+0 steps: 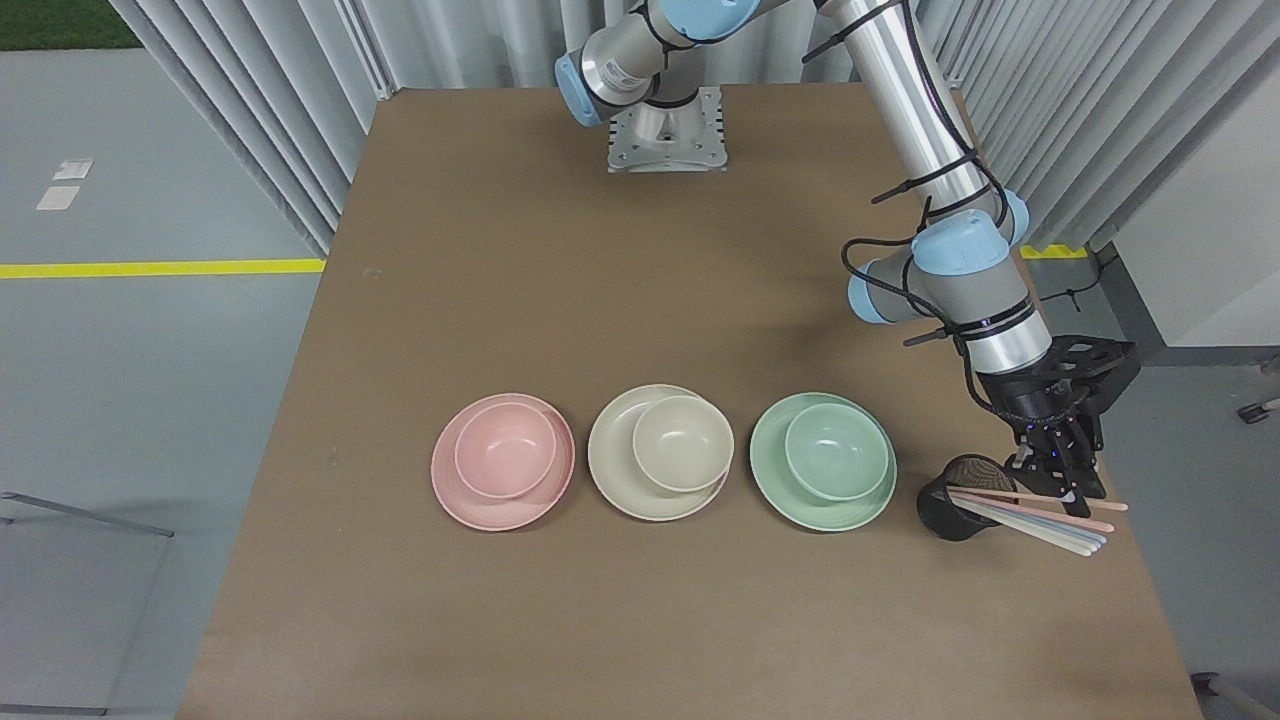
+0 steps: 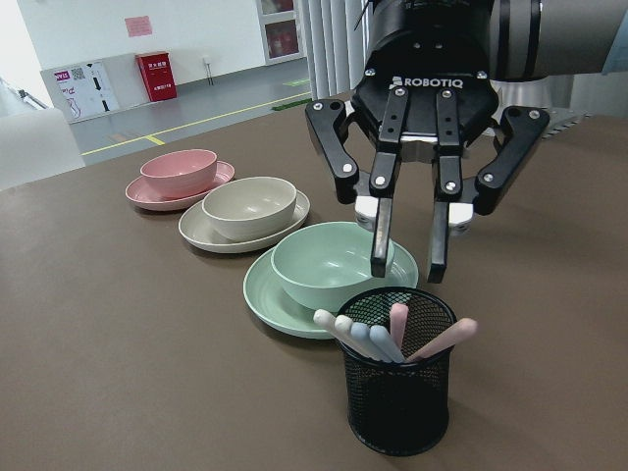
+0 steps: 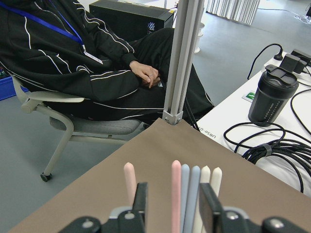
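Note:
A black mesh cup [image 2: 397, 402] holds several chopsticks [image 3: 176, 194] in pink, blue and white, leaning out to the right in the front view [image 1: 1038, 528]. My gripper [image 2: 407, 272] hangs over the cup, fingers apart and pointing down, seemingly just above or beside the chopstick ends. In the wrist view its two fingers frame the chopsticks, with one pink stick at the left one. No grasp is clear.
Pink, cream and green bowls [image 1: 506, 448] on matching plates stand left of the cup. The cup is near the table's right edge. A seated person [image 3: 112, 82] and cables show beyond it.

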